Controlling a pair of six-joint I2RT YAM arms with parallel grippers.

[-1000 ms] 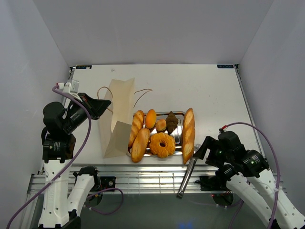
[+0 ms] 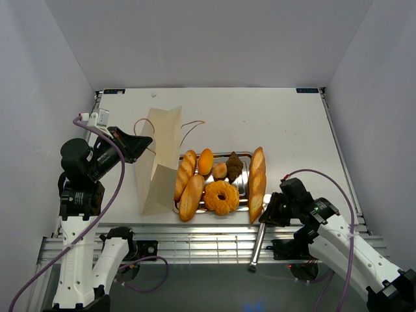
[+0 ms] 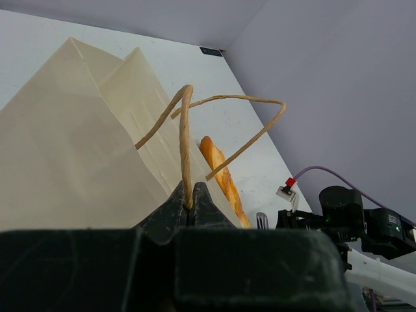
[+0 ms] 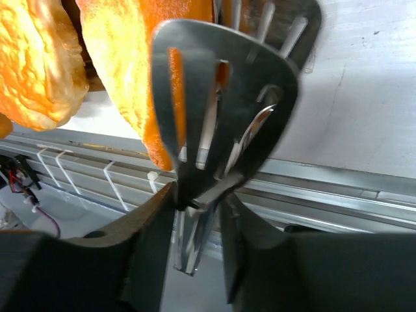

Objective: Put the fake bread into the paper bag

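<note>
The pale paper bag (image 2: 162, 182) stands on the left of the table with its two looped handles up. My left gripper (image 2: 151, 138) is shut on one twisted handle (image 3: 186, 149), which runs down between its fingertips. Loaves and rolls, among them a ring-shaped bread (image 2: 221, 197) and a long baguette (image 2: 257, 185), lie on or against the metal tray (image 2: 244, 195). Metal tongs (image 2: 258, 244) are held up in my right gripper at the table's front edge, slotted heads (image 4: 224, 97) beside the baguette's near end. My right gripper has its fingers on both sides of the tongs; how firmly they press is unclear.
A metal rail (image 2: 195, 244) runs along the front edge, with the tongs' handle end reaching over it. The back and right of the white table (image 2: 292, 136) are clear.
My right gripper has moved left to the tongs. The tongs' handle end has swung slightly right. My left arm has barely moved and the breads lie as before.
</note>
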